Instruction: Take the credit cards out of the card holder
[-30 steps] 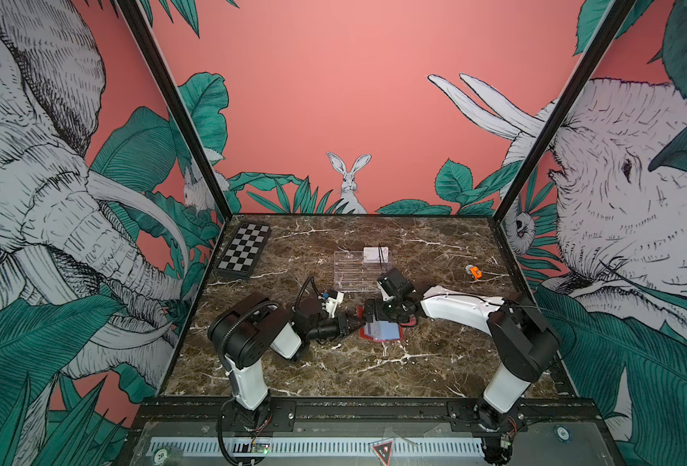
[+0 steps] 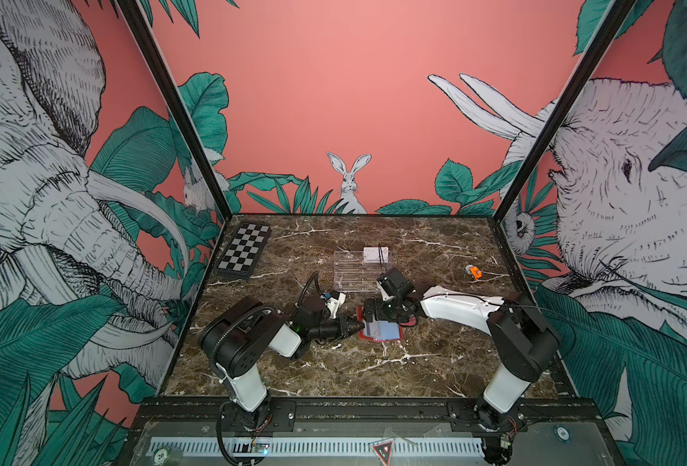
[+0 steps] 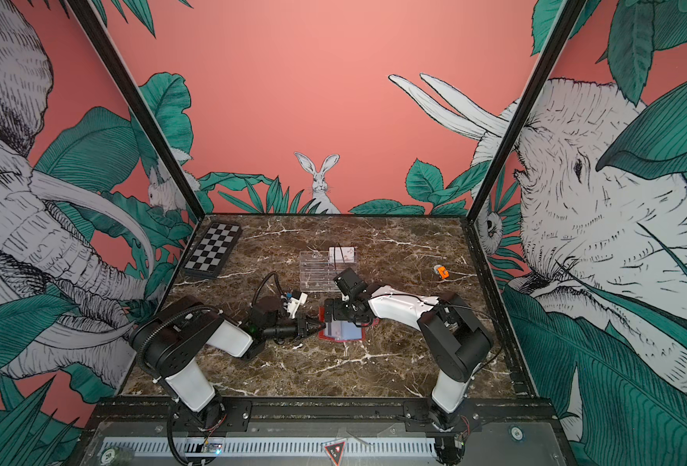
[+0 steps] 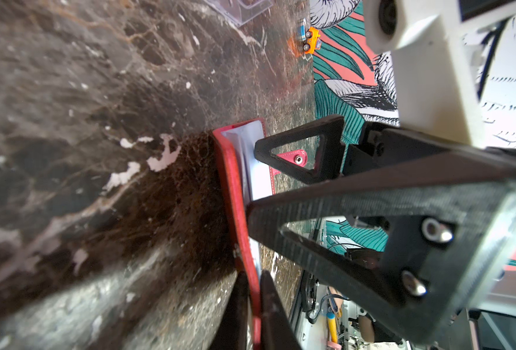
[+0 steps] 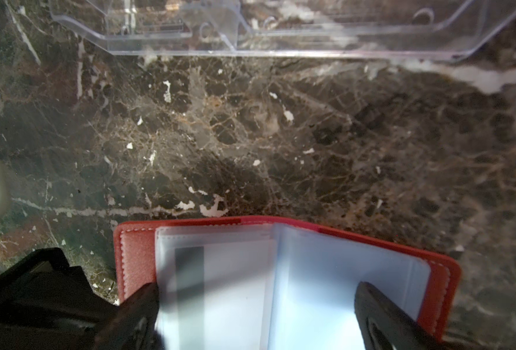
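The red card holder lies opened out on the table, with clear sleeves on its inner faces. A white card with a grey stripe shows in its left sleeve; the right sleeve looks pale blue. Close on both sides of the holder's left cover edge sit the fingers of my left gripper, the red edge between them. My right gripper stands wide open over the holder, with nothing gripped between its fingers. In the top views my right hand hides the holder's upper part.
A clear plastic rack stands behind the holder, a white card-like item at its back right. A checkered board lies at the far left, a small orange toy at the right. The table in front is clear.
The left gripper has shifted slightly and its fingers have come closer together at the holder's left edge. My right arm has stayed in place.
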